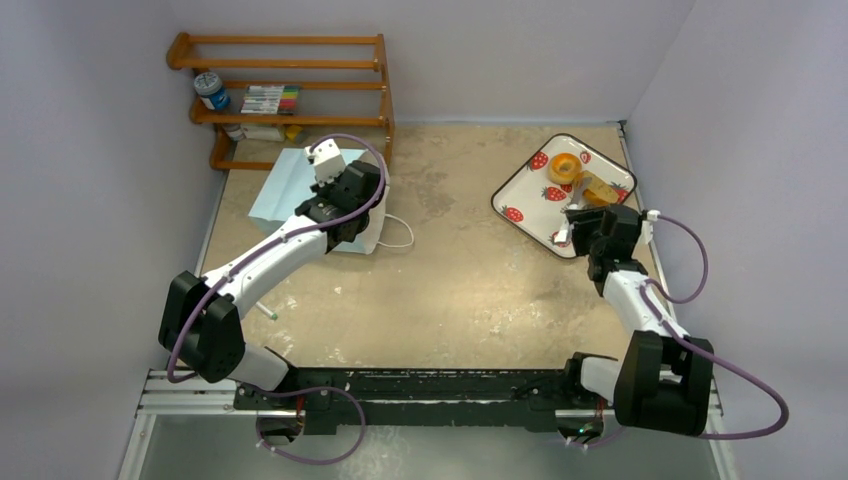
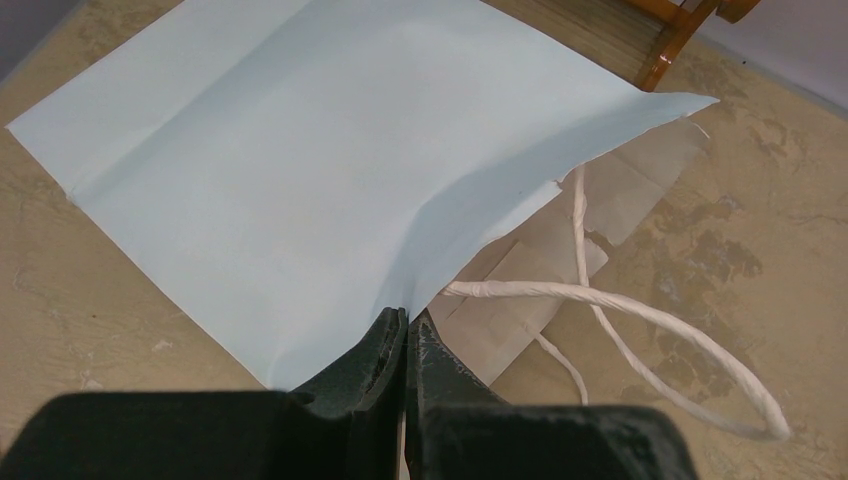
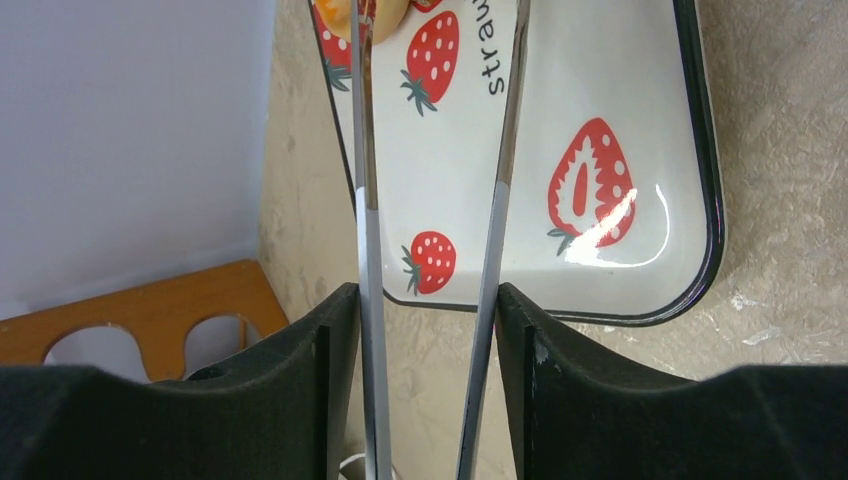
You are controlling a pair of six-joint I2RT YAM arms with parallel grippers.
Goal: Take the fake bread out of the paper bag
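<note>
The light blue paper bag (image 2: pixel 300 200) lies on its side at the left, its mouth facing right. My left gripper is shut on the bag's top rim, the thin paper running in between its fingertips. In my right gripper are metal tongs (image 3: pixel 365 240), one arm along each finger. A yellow-brown bread piece (image 1: pixel 602 190) lies in the strawberry tray (image 1: pixel 530 240), with the tongs' end over it. Beside it is an orange ring-shaped bread (image 1: pixel 565 168). The tongs' tips are out of the right wrist view. The bag's inside is mostly hidden.
A wooden rack (image 1: pixel 285 120) with a jar and pens stands at the back left. The bag's twisted handle (image 2: pixel 640 310) loops out to the right. A small green-tipped pen (image 1: pixel 267 310) lies near the left arm. Mid-table is clear.
</note>
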